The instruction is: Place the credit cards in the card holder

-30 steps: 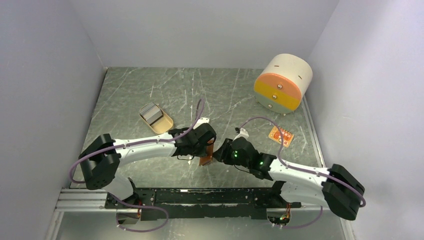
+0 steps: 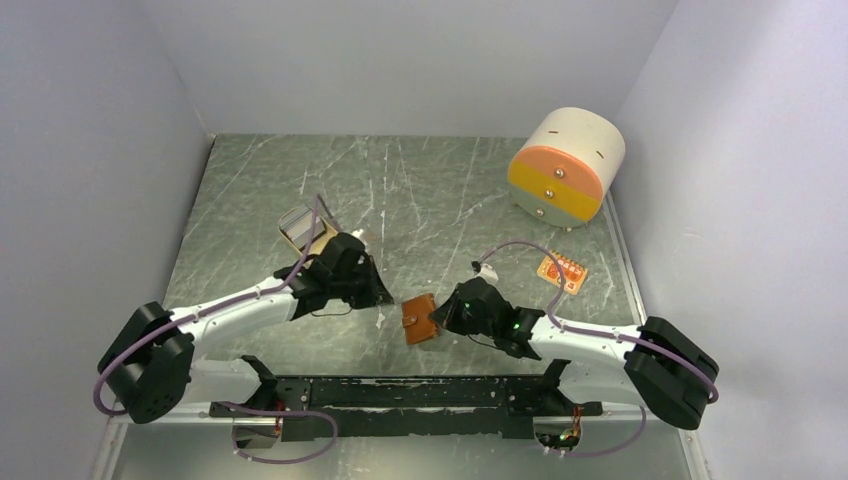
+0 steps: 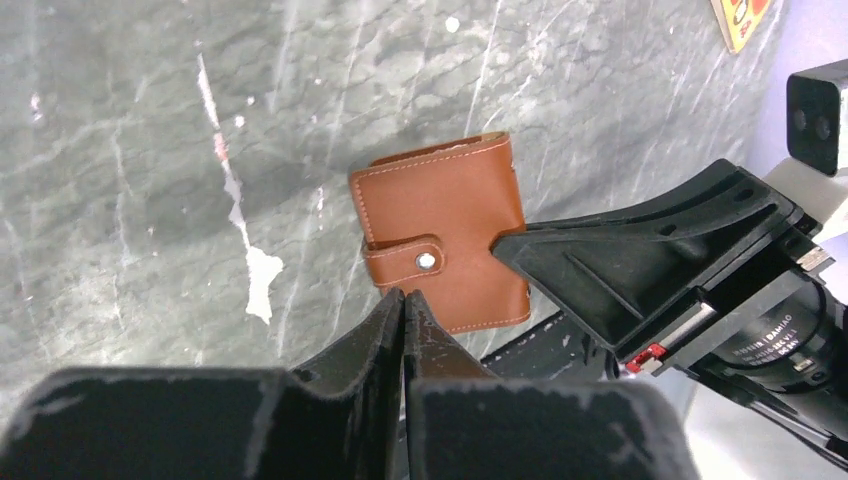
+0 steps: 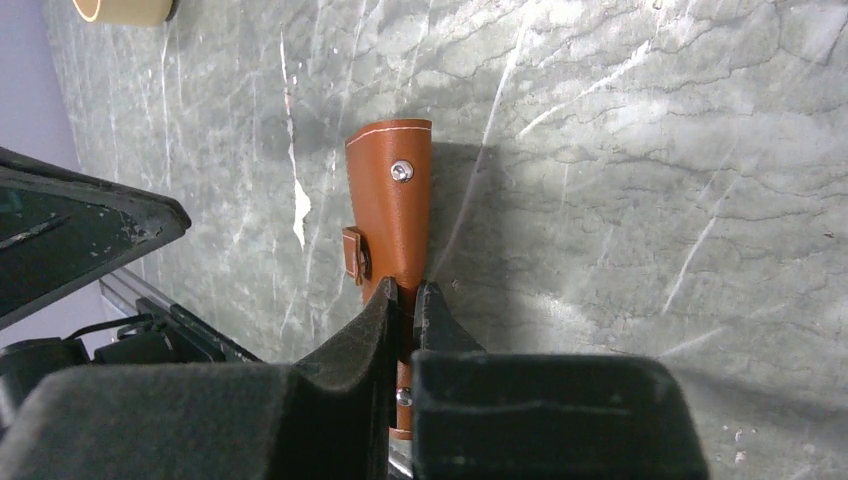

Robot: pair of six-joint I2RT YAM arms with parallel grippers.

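Observation:
The brown leather card holder [image 2: 418, 320] stands closed near the table's front, its strap and snap showing in the left wrist view. My right gripper is shut on its right edge. To the left of the holder, apart from it, my left gripper is shut, and nothing shows between its fingers. An orange patterned card [image 2: 563, 271] lies flat at the right; only a corner of that card [image 3: 742, 22] enters the left wrist view. Whether any cards are inside the holder cannot be seen.
A tan tray with a grey insert [image 2: 303, 228] sits behind the left arm, partly covered by it. At the back right stands a drum-shaped cabinet [image 2: 568, 165] with coloured drawers. The middle rear of the marble table [image 2: 400, 180] is clear.
My left gripper has drawn away leftward from the card holder, uncovering it and hiding part of the tray. The holder now rests with its strap face more toward the top camera, still in my right gripper.

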